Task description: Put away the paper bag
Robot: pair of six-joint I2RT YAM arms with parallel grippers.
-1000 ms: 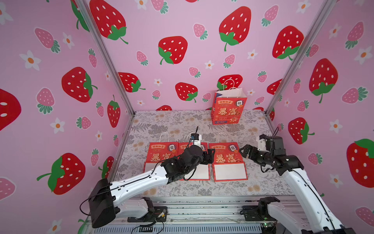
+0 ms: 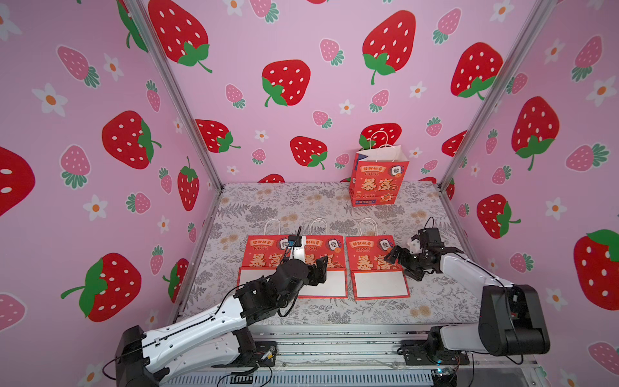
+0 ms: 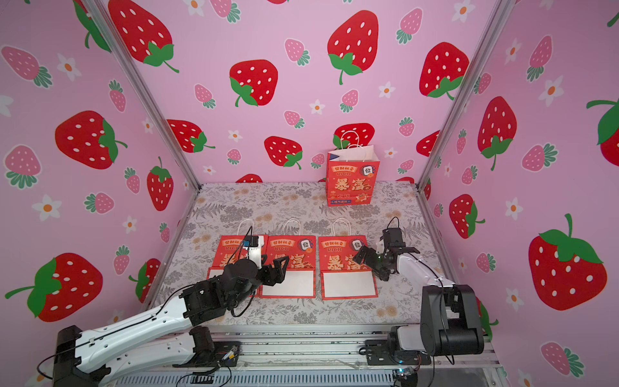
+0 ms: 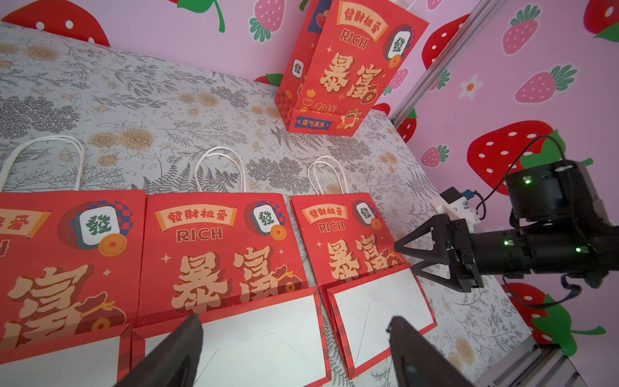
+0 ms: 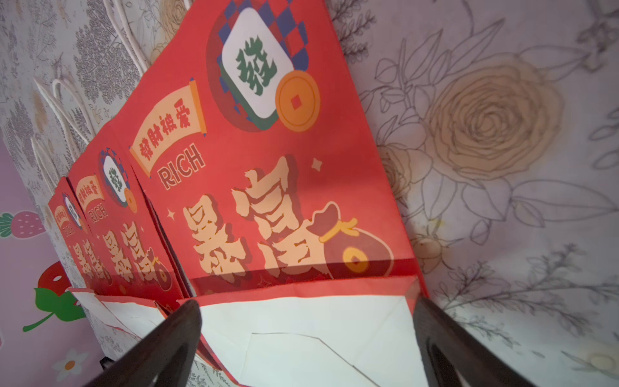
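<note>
Three red paper bags lie flat side by side, their white bottoms folded toward the front: a left bag (image 2: 259, 250), a middle bag (image 4: 225, 238) and a right bag (image 5: 270, 180). A fourth paper bag (image 2: 378, 180) stands upright at the back right, handles up. Over the middle bag hovers my left gripper, its fingers parted and nothing between them. My right gripper is low at the right bag's right side, open, with the white bottom panel (image 5: 322, 329) showing between its fingers. Whether it touches the bag cannot be told.
The flowered table (image 2: 277, 203) is bare behind the flat bags, left of the standing bag. Pink strawberry walls (image 2: 309, 77) enclose the back and both sides. A metal rail (image 2: 335, 348) runs along the front.
My left gripper has drawn back to the left, away from the right bag. My right gripper has come down and left to the right bag's edge. The bags look unmoved.
</note>
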